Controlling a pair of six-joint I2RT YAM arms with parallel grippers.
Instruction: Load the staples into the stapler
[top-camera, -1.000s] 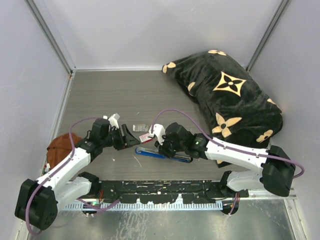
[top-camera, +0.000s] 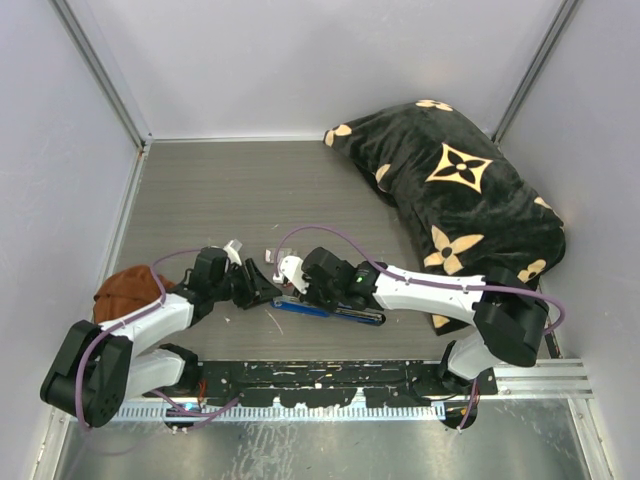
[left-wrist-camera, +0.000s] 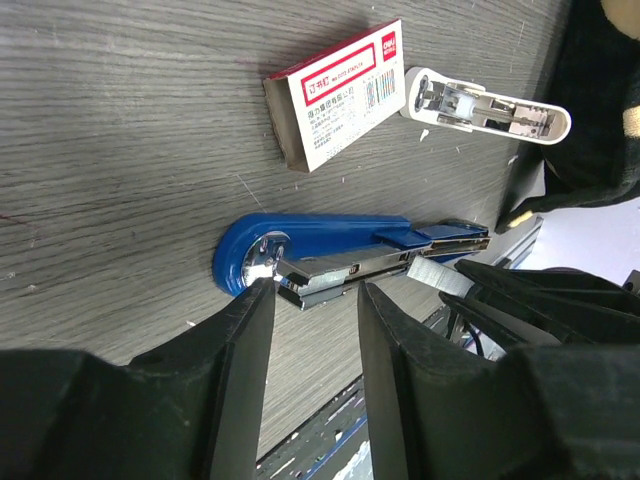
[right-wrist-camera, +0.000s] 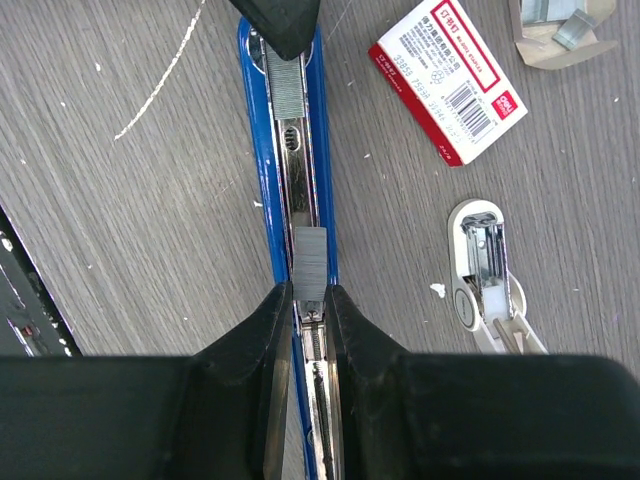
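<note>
The blue stapler (left-wrist-camera: 330, 232) lies folded open on the table, its metal channel (right-wrist-camera: 300, 180) showing from above. A short grey staple strip (right-wrist-camera: 310, 255) is pinched by my right gripper, over the channel and in line with it; whether it touches the channel cannot be made out. The same strip (left-wrist-camera: 440, 276) shows in the left wrist view. My left gripper is part open at the stapler's front end, with the channel's tip seen between its fingers and no grip visible. A ridged grey section (right-wrist-camera: 287, 90) fills the channel's front.
A red and white staple box (left-wrist-camera: 345, 95) lies behind the stapler, with a small white stapler (left-wrist-camera: 490, 108) near it. Another grey strip lies in a plastic holder (right-wrist-camera: 560, 30). A dark cushion (top-camera: 450, 200) fills the right; the back left is clear.
Over the last second, my right gripper has moved left along the stapler toward its front. My left gripper has shifted slightly toward the stapler's front end.
</note>
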